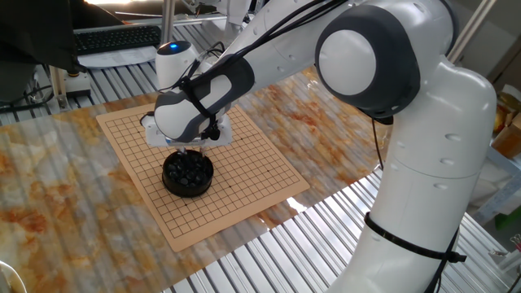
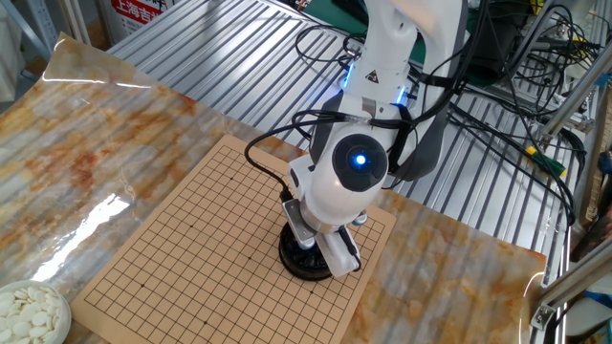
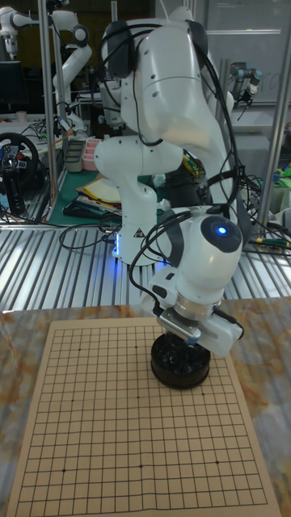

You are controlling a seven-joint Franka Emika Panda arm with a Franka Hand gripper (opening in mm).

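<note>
A round black bowl (image 1: 187, 189) holding black stones (image 1: 186, 168) stands on the wooden grid board (image 1: 244, 175). Directly above it, my gripper (image 1: 193, 153) points down, its fingers some way apart over the bowl's mouth. No stone is visible between them, though the tips are small and partly lost against the dark stones. From exterior view 2, the hand covers much of the bowl (image 2: 301, 270). In exterior view 3 the bowl (image 3: 179, 379) is upright near the board's far right part, with the hand over its right side.
A white bowl (image 2: 64, 311) of white stones sits by the board's corner at the lower left in exterior view 2. Most of the board (image 3: 94, 414) is bare. A keyboard (image 1: 118, 38) lies on the slatted surface behind.
</note>
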